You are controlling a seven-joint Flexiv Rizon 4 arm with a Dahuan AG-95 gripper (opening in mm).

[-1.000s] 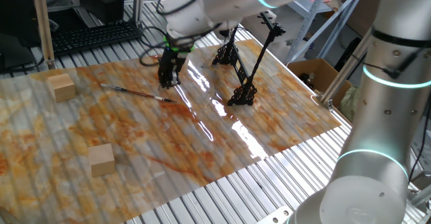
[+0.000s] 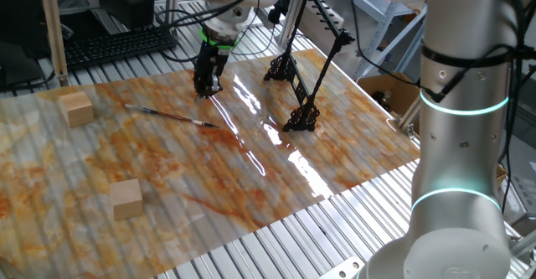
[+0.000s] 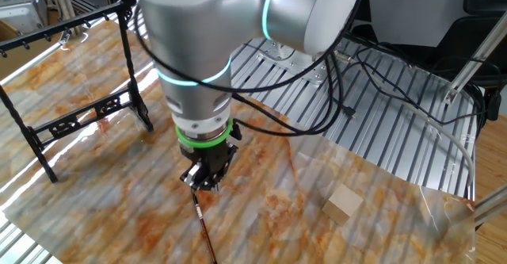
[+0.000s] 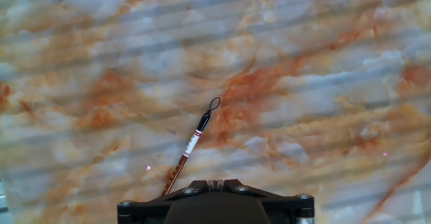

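Observation:
A thin brown brush [image 2: 172, 116] with a black end and a white label lies flat on the marbled sheet. In the wrist view the brush [image 4: 191, 145] shows its loop and label, while its lower part passes out of sight behind my gripper. The fingertips there sit close together, with nothing visible between them. From the first exterior side, my gripper [image 2: 203, 93] points down beyond the brush, near its labelled end. In the second exterior view the gripper [image 3: 204, 186] appears just above the black end of the brush [image 3: 205, 232]; the exact height is hard to judge.
A black frame rack [image 2: 303, 86] stands right of the gripper. Two wooden blocks, one at the back left [image 2: 76, 109] and one nearer the front [image 2: 126, 199], rest on the sheet. A keyboard [image 2: 117, 46] lies behind. The sheet's front middle is clear.
My gripper has shifted slightly back and to the left in exterior view 1, and the arm has swung left with it. Brush, blocks and rack have stayed put.

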